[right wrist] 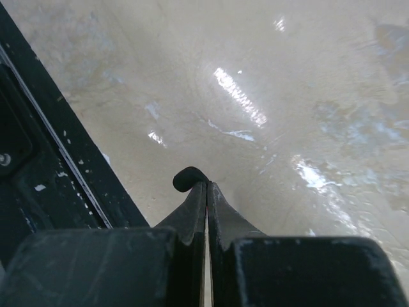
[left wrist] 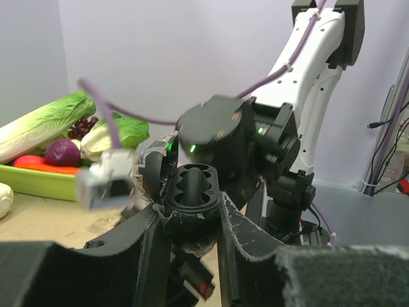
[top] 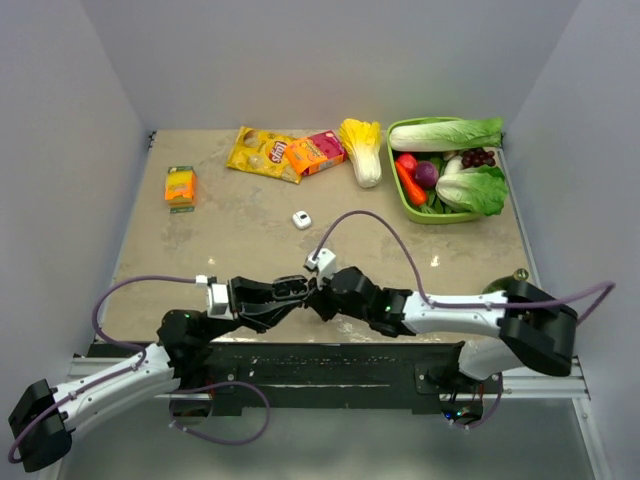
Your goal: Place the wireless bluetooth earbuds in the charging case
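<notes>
The black charging case [left wrist: 190, 214] is upright with its lid [left wrist: 151, 171] raised, and my left gripper is shut on it. Dark recesses and a central ridge show inside the case. A small black earbud [right wrist: 187, 179] sits at the tips of my right gripper, which is shut on it; the fingers hide part of the earbud. From above, the right gripper's wrist [top: 345, 290] is close beside the case, on its right. The earbud itself cannot be made out in the top view.
A small white case [top: 302, 219] lies mid-table. Snack packets [top: 264, 153], a yellow cabbage [top: 362, 150] and a green vegetable basket [top: 440, 216] line the back. A yellow box [top: 181, 186] lies at the left. The left part of the table is clear except for the yellow box.
</notes>
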